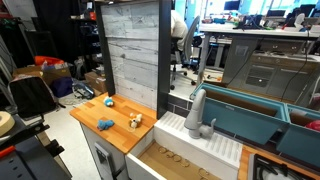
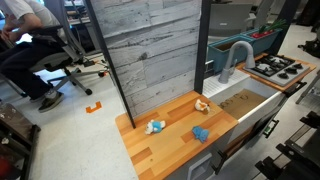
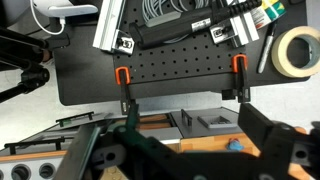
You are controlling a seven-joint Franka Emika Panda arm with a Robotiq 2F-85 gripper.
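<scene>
In the wrist view my gripper is open, its two black fingers wide apart and nothing held between them. Below it lies a black perforated mounting plate (image 3: pixel 180 68). Three small toys rest apart on the wooden counter (image 1: pixel 88 121): a blue-and-white one (image 1: pixel 109 101), a blue one (image 1: pixel 105 125) and a yellowish-white one (image 1: pixel 135 120). The second exterior view shows the same blue toy (image 2: pixel 200 134) near the counter's front edge. Part of a blue object (image 3: pixel 235 145) appears at the wrist view's lower right. Neither exterior view shows the gripper clearly.
A white sink (image 1: pixel 210 155) with a grey faucet (image 1: pixel 195 112) adjoins the counter. Farther along is a stove top (image 2: pixel 275 67); a teal bin (image 1: pixel 235 118) stands behind the sink. A grey plank wall (image 2: pixel 165 60) backs the counter. Tape (image 3: pixel 296 52) and cables lie near the mounting plate.
</scene>
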